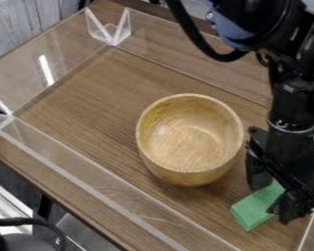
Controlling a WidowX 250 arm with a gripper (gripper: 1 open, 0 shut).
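A green block (257,208) lies on the wooden surface at the lower right, its right part hidden under my gripper. My black gripper (281,180) hangs over the block's upper right end, fingers pointing down. The gripper is open; whether the fingertips touch the block is unclear. An empty wooden bowl (188,137) sits just left of the gripper.
The wooden surface (81,98) is mostly bare left of the bowl. Clear plastic pieces (107,27) stand at the back left and along the left edge. A dark cable or part lies at the bottom left.
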